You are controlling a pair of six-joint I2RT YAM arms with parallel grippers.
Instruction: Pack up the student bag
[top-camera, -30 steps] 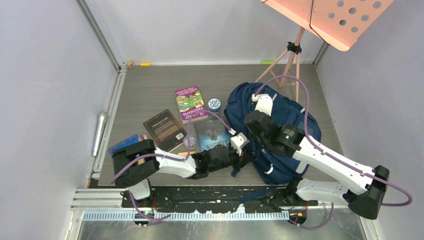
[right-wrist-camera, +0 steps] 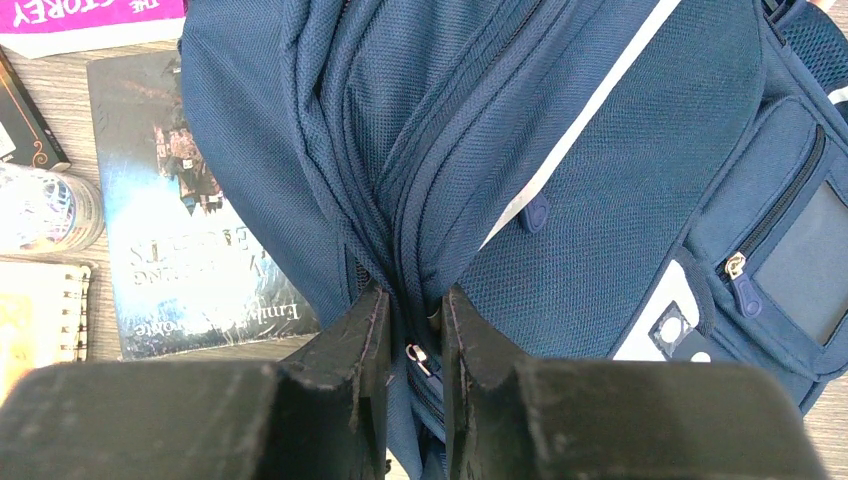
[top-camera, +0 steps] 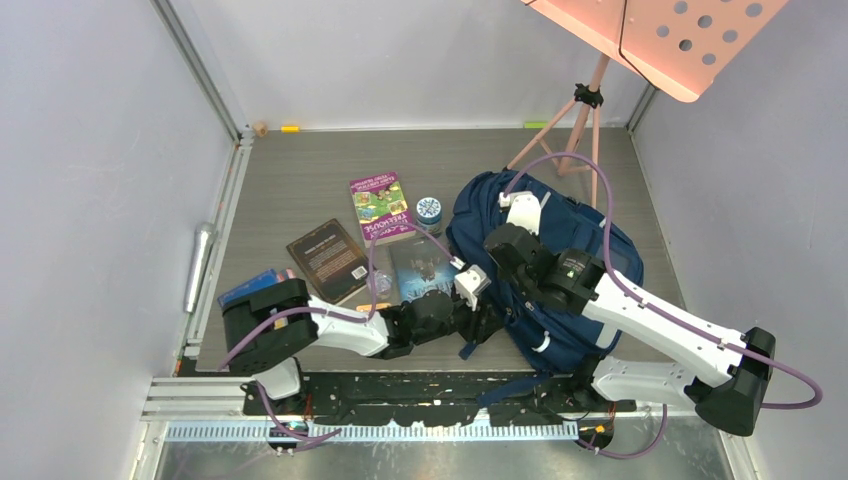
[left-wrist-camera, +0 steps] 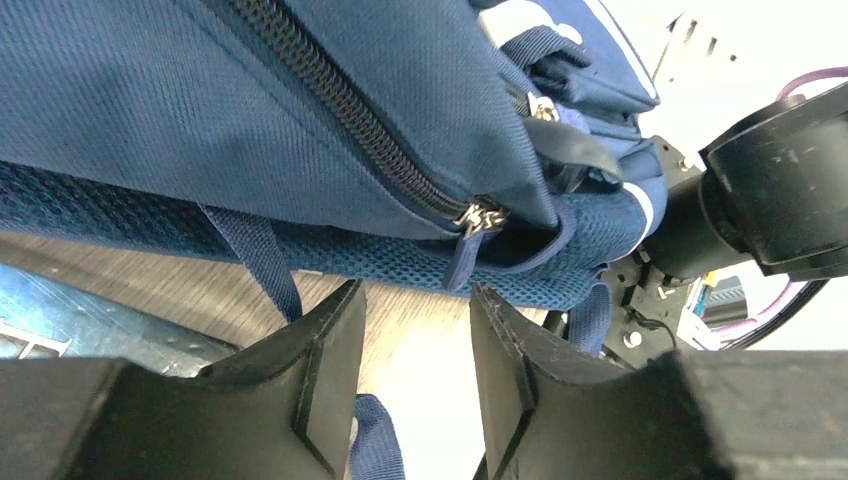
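Note:
The navy backpack [top-camera: 610,250] lies on the right of the table. In the left wrist view, my left gripper stands open at the bag's lower edge. A zipper slider with its blue pull tab [left-wrist-camera: 462,260] hangs close to the right fingertip, not gripped. In the right wrist view, folds of the bag's fabric gather between the closely spaced fingers of my right gripper, which is part open around them. Another zipper slider [right-wrist-camera: 418,356] shows just below these fingertips. From above, the right arm hides its fingertips.
Left of the bag lie a dark blue book [top-camera: 420,265], a purple-green book [top-camera: 380,205], a brown book [top-camera: 328,260] and a round-lidded jar [top-camera: 429,210]. A pink tripod [top-camera: 580,125] stands behind the bag. The table's back left is free.
My left gripper drew back slightly to the left. The right arm moved only a little, with the bag's top edge shifting slightly.

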